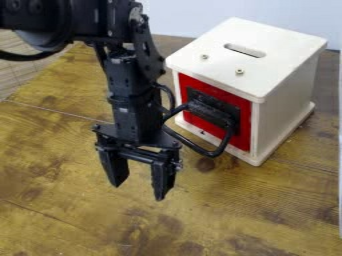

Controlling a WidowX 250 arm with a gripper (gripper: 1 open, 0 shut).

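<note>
My black gripper [140, 178] hangs low over the wooden table, left of and in front of a white wooden box [278, 115], its two fingers standing apart with nothing between them. The box has a red front panel [241, 138] holding a black fitting with a looped black handle [214, 152]. The box's top has a slot and two small knobs. Part of the handle passes behind or beside my arm.
The bare wooden table [80, 210] is clear in front and to the left. A pale wall stands behind the box, and a white edge runs along the far right.
</note>
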